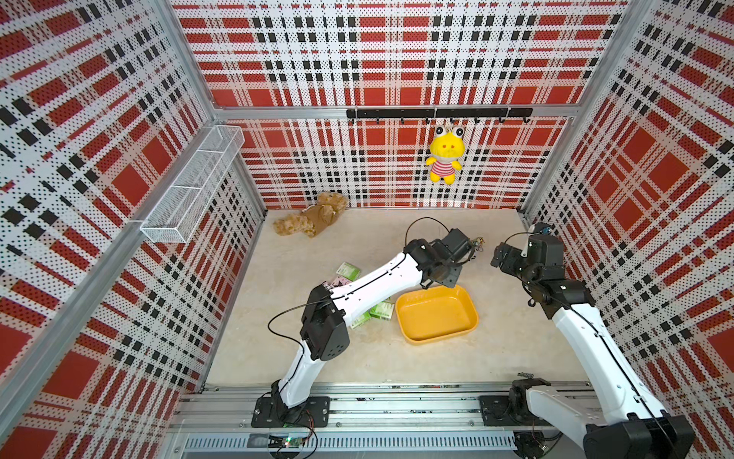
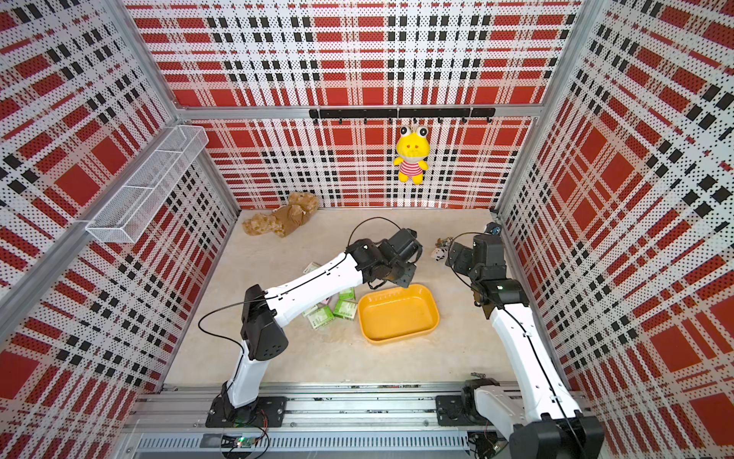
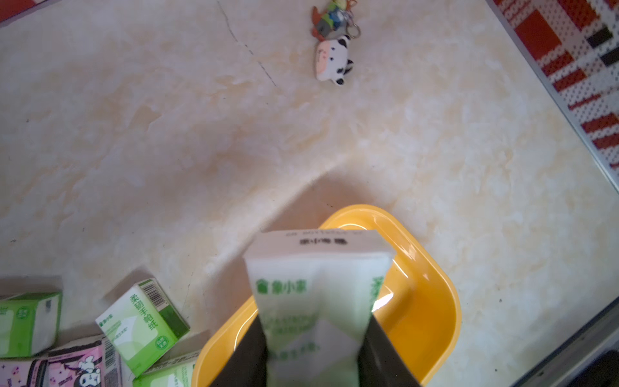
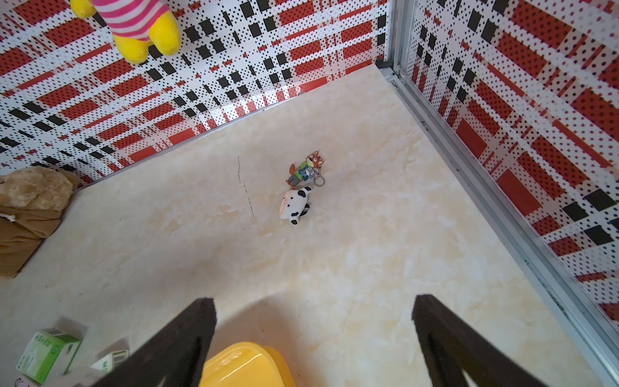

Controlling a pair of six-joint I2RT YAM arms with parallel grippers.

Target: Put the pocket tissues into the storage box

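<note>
In the left wrist view, a white tissue pack with green print (image 3: 309, 296) is held between the dark fingers of my left gripper, shut on it. Beneath and beyond it lies the empty-looking yellow storage box (image 1: 437, 315); the pack hangs above its middle in that view. Several green-and-white packs (image 3: 140, 324) and pink-and-black packs (image 3: 80, 362) lie on the table left of the box. My right gripper is open, with nothing between its widely parted fingers, to the right of the box.
Cow and fox keychains (image 4: 296, 203) lie on the table behind the box. A crumpled brown bag-like item (image 1: 315, 214) sits at the back left. A yellow plush (image 1: 445, 157) hangs on the back wall. Bare table shows right of the box.
</note>
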